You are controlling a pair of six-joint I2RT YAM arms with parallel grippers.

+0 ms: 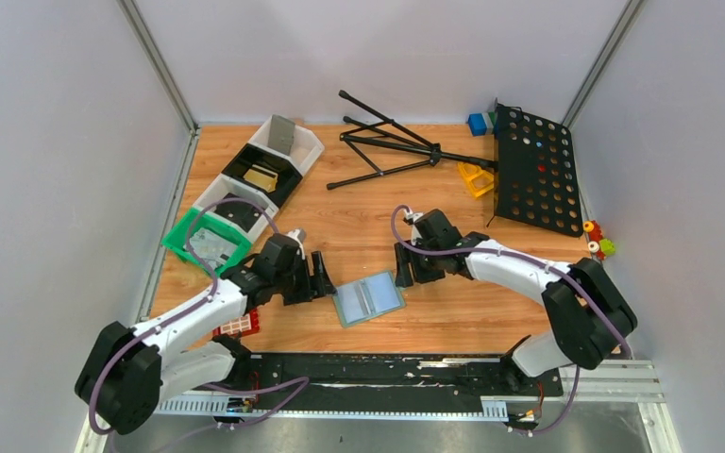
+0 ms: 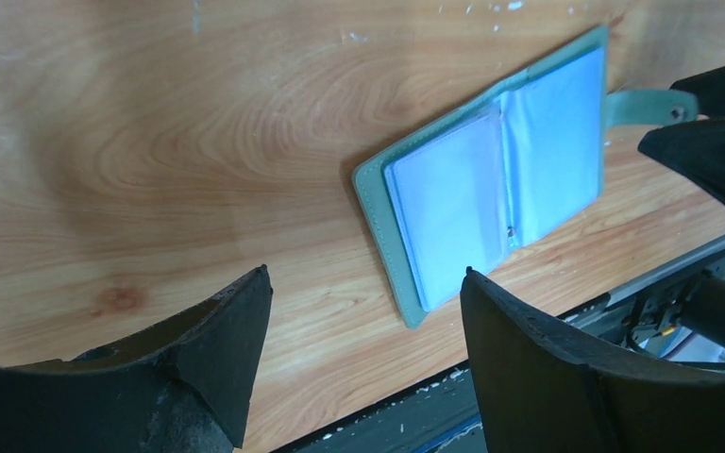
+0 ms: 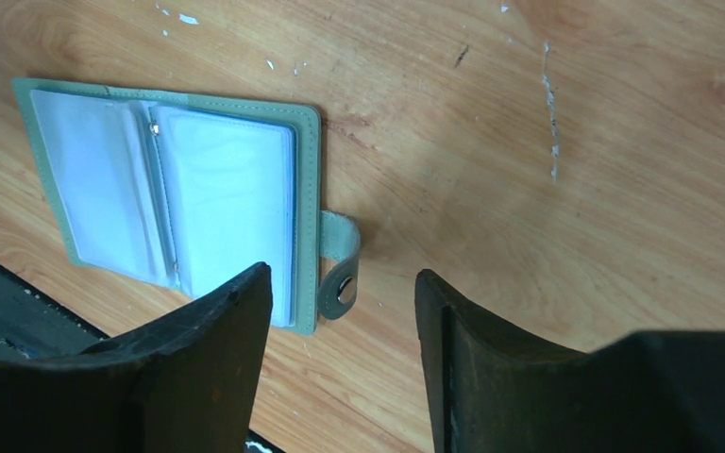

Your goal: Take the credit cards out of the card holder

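The card holder lies spread flat near the table's front edge, green at its border with clear sleeves over pale blue. Its strap with a snap curls up at the right end. At the holder's left end stands my left gripper, open and empty; the left wrist view shows the holder beyond its parted fingers. My right gripper is at the strap end, its fingers apart; in the right wrist view the strap is just ahead of the gap, with nothing held. Separate cards cannot be made out in the sleeves.
Several bins stand at the back left, among them a green bin with flat items inside. A red calculator-like object is partly under the left arm. A black tripod and a perforated black panel occupy the back. The middle table is clear.
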